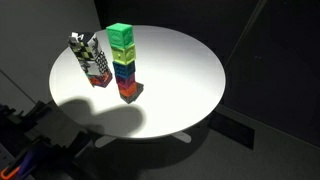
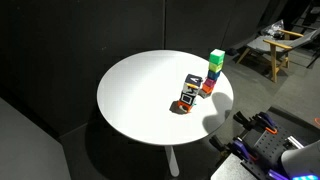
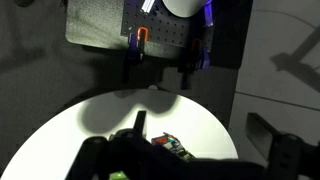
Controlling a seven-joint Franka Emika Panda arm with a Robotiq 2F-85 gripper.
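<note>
A tall stack of coloured blocks, green on top with yellow-green, dark blue and orange-red below, stands upright on the round white table. Beside it is a shorter stack with black-and-white patterned sides and red near its base; it looks slightly tilted. Exterior view 2 shows the coloured stack behind and right of the patterned stack. My gripper is open, its dark fingers wide apart and nothing held. In the wrist view, a patterned block is partly visible, much of it hidden by the gripper.
A perforated dark base plate with the arm's mount lies off the table's edge. A chair stands at the back right, clear of the table. Much of the white tabletop is bare.
</note>
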